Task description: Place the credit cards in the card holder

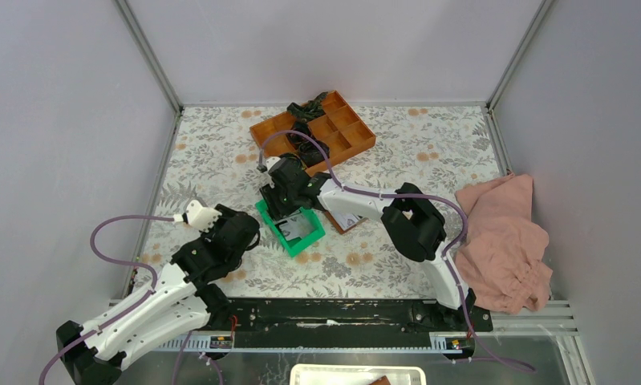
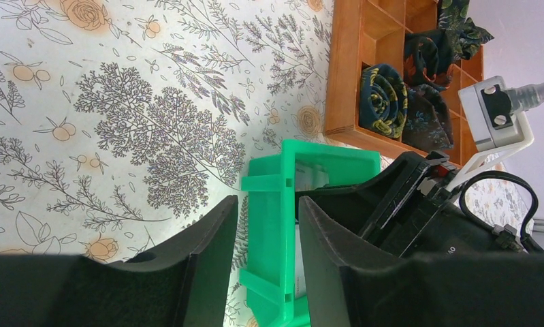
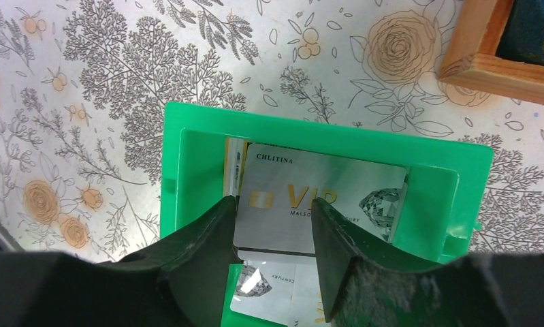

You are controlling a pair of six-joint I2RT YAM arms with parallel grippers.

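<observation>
White VIP cards (image 3: pixel 289 194) lie in a green open box (image 1: pixel 315 238), one overlapping another. A narrow stack edge shows beside the upper card, near the box's short wall. Over these cards my right gripper stands open, its fingertips apart and nothing clearly held between them. To the left of the box, my left gripper is open too; the box's green wall appears beyond the gap. A brown-edged item (image 1: pixel 346 222) with white on it is partly covered by the right arm; I cannot tell whether it is the card holder.
A wooden compartment tray (image 1: pixel 353 132) with rolled dark cloths (image 2: pixel 383 99) stands behind the box. Pink cloth (image 1: pixel 503 245) lies at the far right. A white tray (image 1: pixel 301 377) is at the front edge. The patterned tabletop is clear right of the arm.
</observation>
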